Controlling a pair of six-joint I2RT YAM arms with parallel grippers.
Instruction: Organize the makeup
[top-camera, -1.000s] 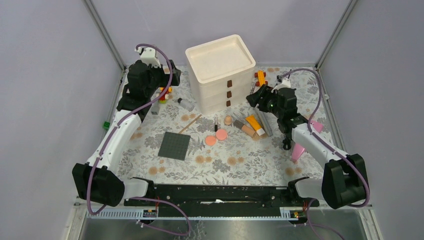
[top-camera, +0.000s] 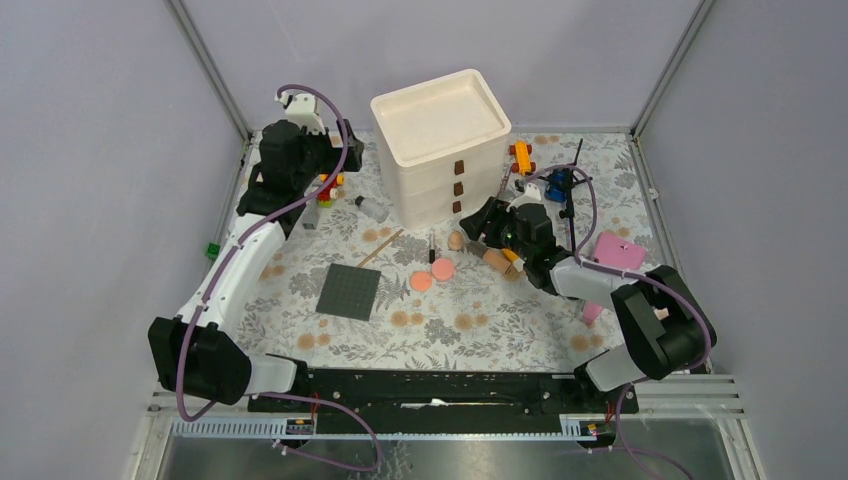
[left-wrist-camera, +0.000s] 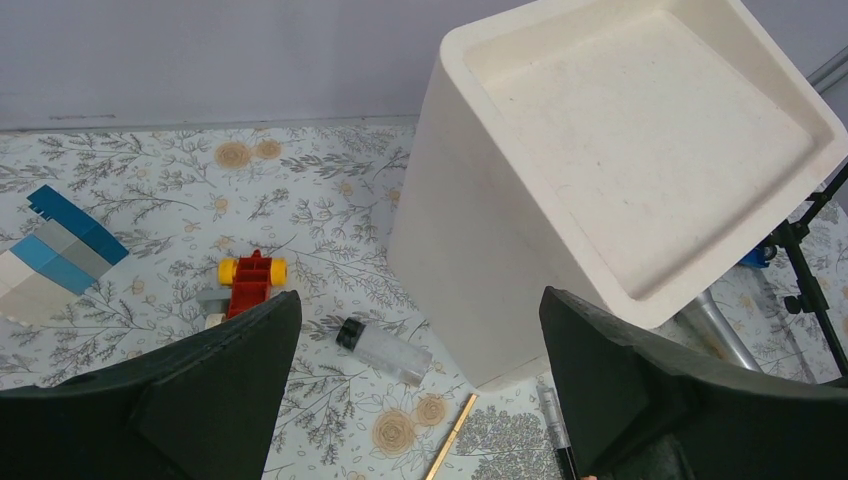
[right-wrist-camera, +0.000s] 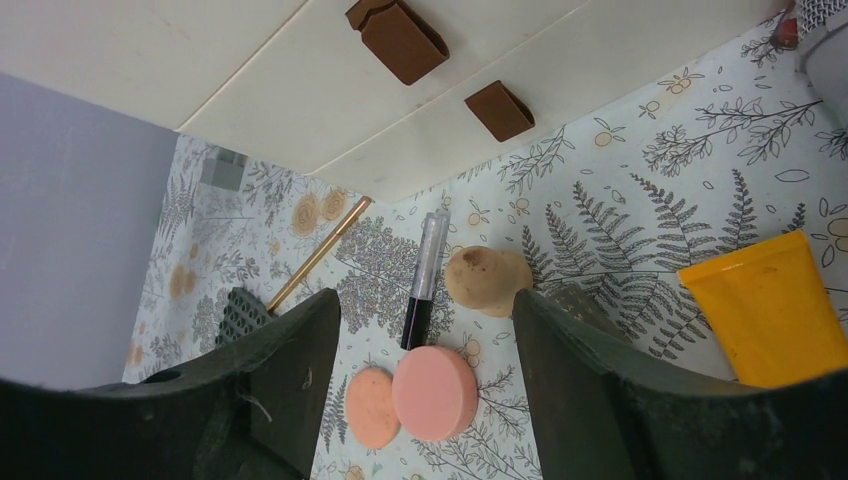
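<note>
A white drawer box (top-camera: 430, 190) with brown tabs stands at the back. Below it in the right wrist view lie a beige sponge (right-wrist-camera: 485, 275), a lip gloss tube (right-wrist-camera: 428, 260), a pink round compact (right-wrist-camera: 433, 393) and a yellow tube (right-wrist-camera: 758, 310). My open right gripper hangs over these, close in front of the drawers. My left gripper is open and raised at the box's left, above a clear bottle (left-wrist-camera: 390, 352) and a thin wooden stick (left-wrist-camera: 450, 435).
Toy pieces (left-wrist-camera: 250, 285) and blocks (left-wrist-camera: 55, 265) lie left of the box. A dark square palette (top-camera: 348, 292) is front left. A pink case (top-camera: 618, 252) and a black stand lie at the right. The front middle is fairly clear.
My right gripper has moved left and down in the top view, toward the sponge and drawer front. The left arm has barely moved.
</note>
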